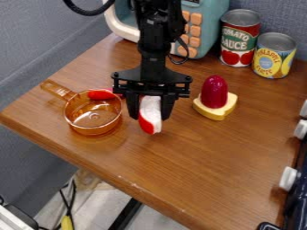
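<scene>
My black gripper (pixel 150 97) is over the middle of the table, low, with a white-and-red object (pixel 150 121) between its fingers, which look closed on it. An orange-brown pan (pixel 84 121) with a handle sits just to the left, with something red (pixel 100 94) at its rim. To the right a dark red upright object (pixel 214 90) stands on a pale yellow block (pixel 218 110).
A red-labelled can (pixel 239 40), a yellow can (pixel 274 60) and a teal toy appliance (pixel 198 27) stand at the back. A dark appliance with white knobs (pixel 293 189) lines the right edge. The front of the table (pixel 180 180) is clear.
</scene>
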